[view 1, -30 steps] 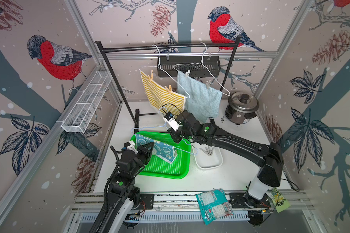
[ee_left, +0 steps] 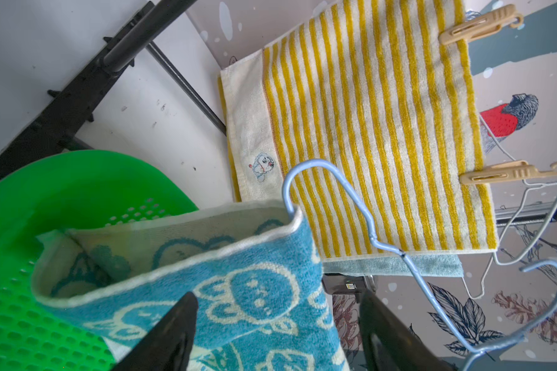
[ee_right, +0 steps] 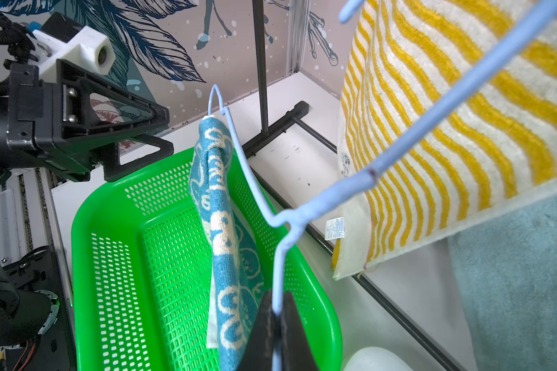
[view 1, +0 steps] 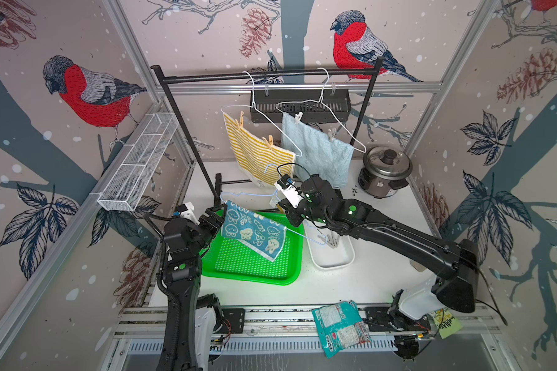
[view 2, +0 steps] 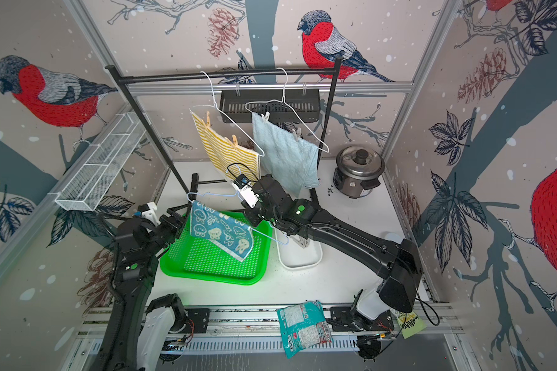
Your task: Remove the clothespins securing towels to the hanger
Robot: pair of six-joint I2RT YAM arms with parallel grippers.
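My right gripper is shut on the light-blue hanger point(ee_right: 337, 194), holding it above the green basket point(view 1: 247, 278). From that hanger droops a blue patterned towel point(view 1: 247, 225); no clothespin shows on it in these views. My left gripper is open by the towel's left end, with cloth in view between its fingers but not gripped. Behind, a yellow-striped towel point(ee_left: 377, 123) hangs from a white hanger by two beige clothespins, one point(ee_left: 482, 23) higher in the left wrist view and the other point(ee_left: 507, 173) lower. A pale-blue towel point(view 1: 318, 148) hangs beside it with two light clothespins.
A black rack point(view 1: 229, 77) carries two white hangers. Right of the basket, a white tray point(view 1: 334, 266) holds several clothespins. A cooker point(view 1: 385, 170) stands back right, a wire shelf point(view 1: 136, 160) on the left. Table front right has small objects, partly hidden by my right arm.
My right gripper has moved right and up, lifting the hanger and towel along. The left gripper has drawn back left and up from the towel's front.
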